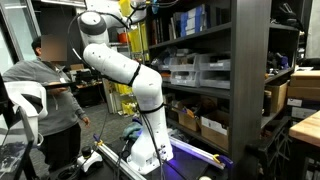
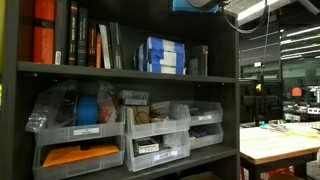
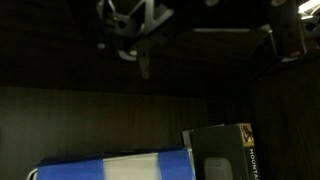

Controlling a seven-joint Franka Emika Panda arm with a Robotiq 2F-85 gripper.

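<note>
My gripper hangs open in the dark upper part of the wrist view, and nothing shows between its fingers. Below it there, a blue-and-white striped item lies along the lower edge, with a dark book or box to its right. In exterior view 2 the striped items stand on the upper shelf, right of a row of books. A blue part, perhaps of my arm, enters from above. The white arm rises in exterior view 1; its gripper is not clear there.
Clear plastic bins with assorted contents fill the lower shelf. The dark upright side panel bounds the shelving. A person stands left of the arm. To the right of the shelving is a wooden table.
</note>
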